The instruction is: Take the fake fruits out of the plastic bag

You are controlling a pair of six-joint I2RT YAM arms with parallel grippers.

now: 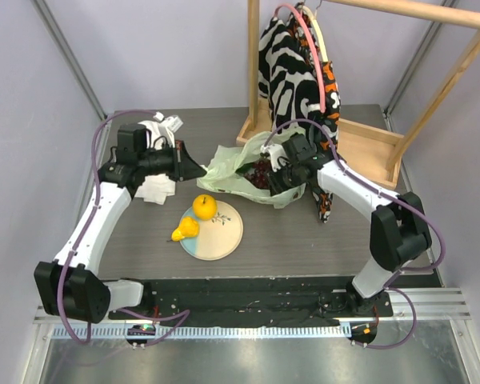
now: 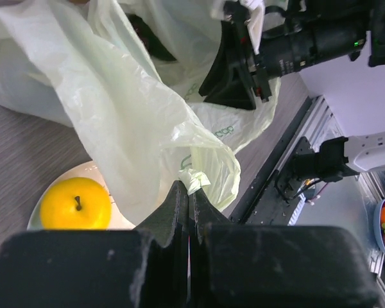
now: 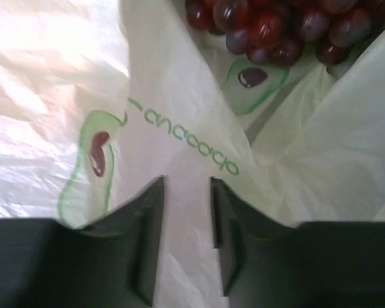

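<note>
A translucent plastic bag (image 1: pixel 236 182) lies open at the centre. My left gripper is shut on a crumpled edge of it. Red grapes (image 3: pixel 266 29) sit inside the bag, at the top of the right wrist view. My right gripper hangs over the bag's white inner side, fingers apart with nothing between them, below the grapes. A yellow apple (image 1: pixel 205 206) and a yellow pear (image 1: pixel 186 229) rest on the round plate (image 1: pixel 220 244).
A wooden rack (image 1: pixel 362 164) with hanging patterned clothes (image 1: pixel 290 72) stands behind and right of the bag. A white cloth (image 1: pixel 154 190) lies at the left. The front right of the table (image 1: pixel 304 248) is clear.
</note>
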